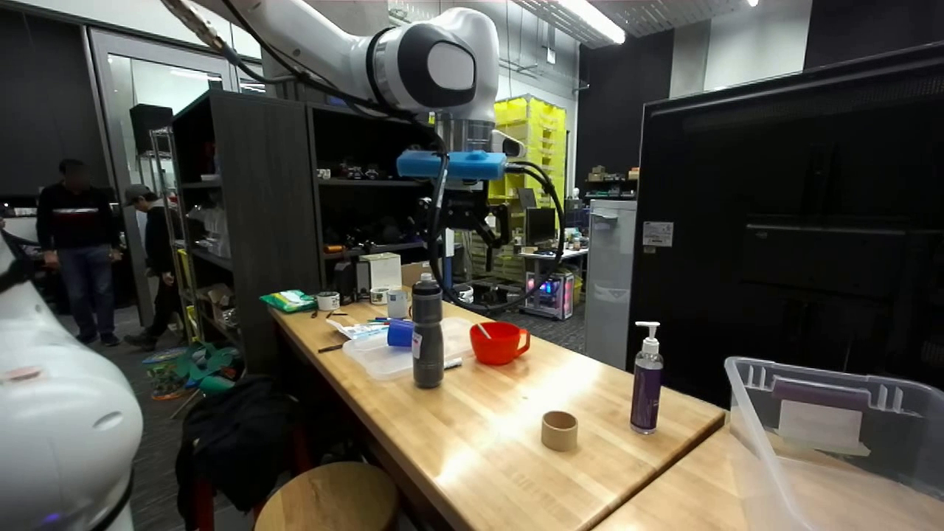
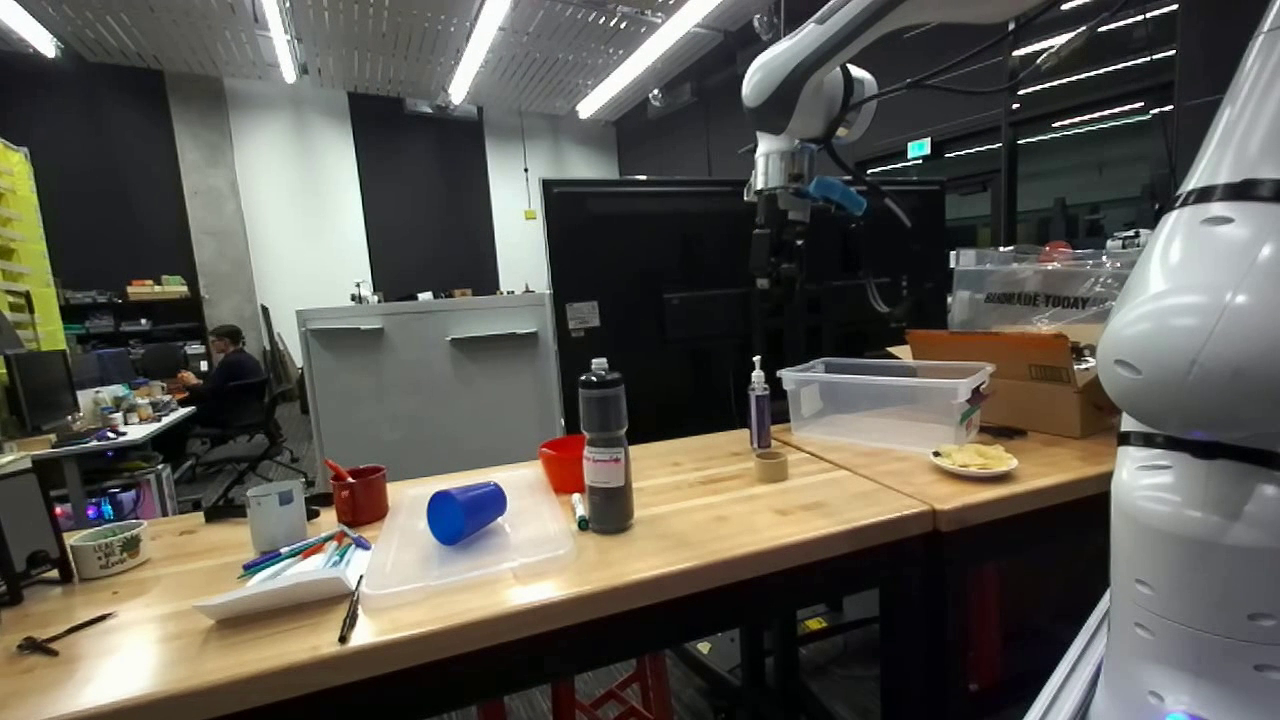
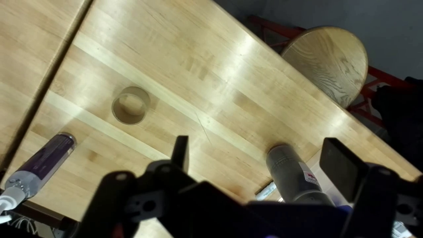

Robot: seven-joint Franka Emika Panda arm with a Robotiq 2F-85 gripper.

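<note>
My gripper hangs high above the table, open, its two fingers wide apart with nothing between them. In the wrist view, a grey bottle (image 3: pixel 293 172) appears near the right finger, well below it. A tan cardboard ring (image 3: pixel 131 105) sits on the bare wood to the upper left. The pump bottle (image 3: pixel 41 160) with a purple label shows at lower left. From the first exterior view, a red cup (image 1: pixel 500 342) with something light inside stands behind the grey bottle. A blue cup (image 2: pixel 467 512) lies on its side on a clear plastic lid (image 2: pixel 402 564).
A clear empty-looking bin (image 2: pixel 888 402) stands on the adjoining table, beside a plate of chips (image 2: pixel 974 460). Pens (image 2: pixel 306 552), mugs and a bowl crowd the far table end. Bare wood surrounds the ring. A round stool (image 3: pixel 327 65) is by the edge.
</note>
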